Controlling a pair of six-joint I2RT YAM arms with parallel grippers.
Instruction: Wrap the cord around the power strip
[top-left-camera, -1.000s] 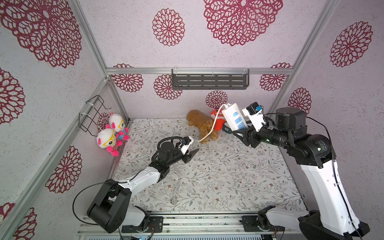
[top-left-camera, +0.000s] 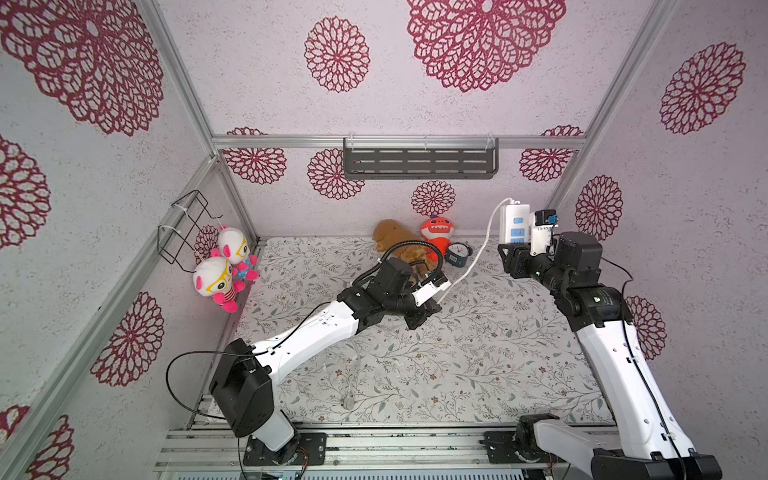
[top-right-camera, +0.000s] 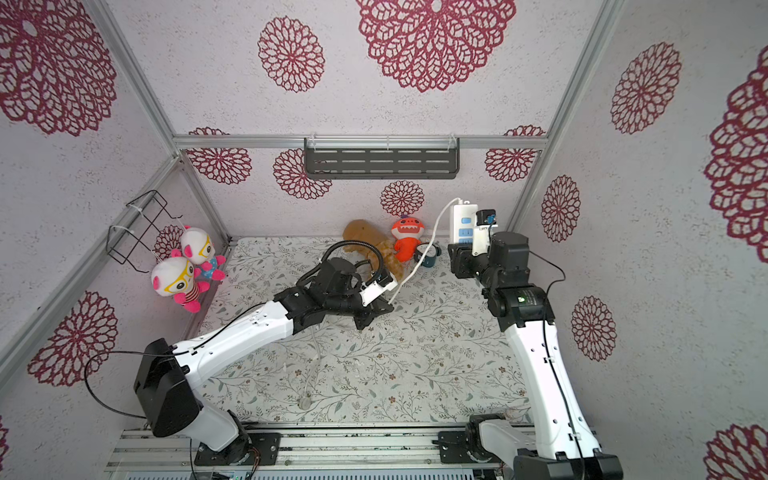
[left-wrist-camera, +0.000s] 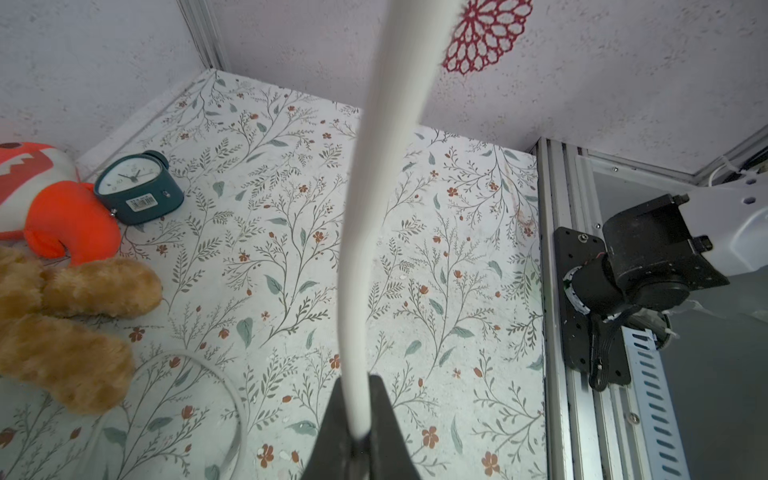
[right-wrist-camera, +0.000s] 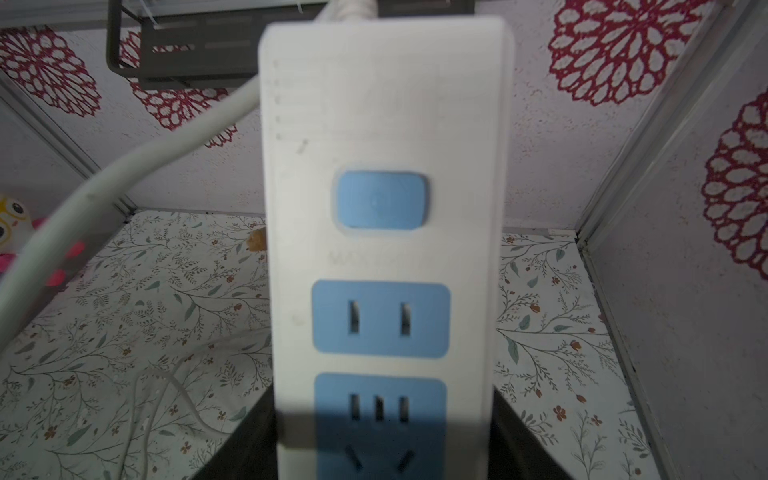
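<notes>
A white power strip (top-left-camera: 515, 224) with blue buttons and sockets stands upright in the air at the right, my right gripper (top-left-camera: 513, 260) shut on its lower end. In the right wrist view the strip (right-wrist-camera: 380, 256) fills the middle, its cord (right-wrist-camera: 120, 172) leaving the top and running down leftward. My left gripper (top-left-camera: 425, 312) is shut on that white cord (left-wrist-camera: 364, 240), which curves between both grippers and runs through the fingers in the left wrist view. A loose length of cord lies on the floral table below, with the plug (top-left-camera: 349, 401) near the front edge.
A brown plush (top-left-camera: 392, 236), a red plush (top-left-camera: 437, 229) and a small clock (left-wrist-camera: 137, 180) sit at the back. Two pink plush toys (top-left-camera: 214, 280) are at the left below a wire basket. A grey rack (top-left-camera: 420, 164) hangs on the back wall. The right table area is clear.
My right gripper has lifted the strip and turned it from tilted to upright. My left gripper has moved right along with the cord, which now runs more steeply upward.
</notes>
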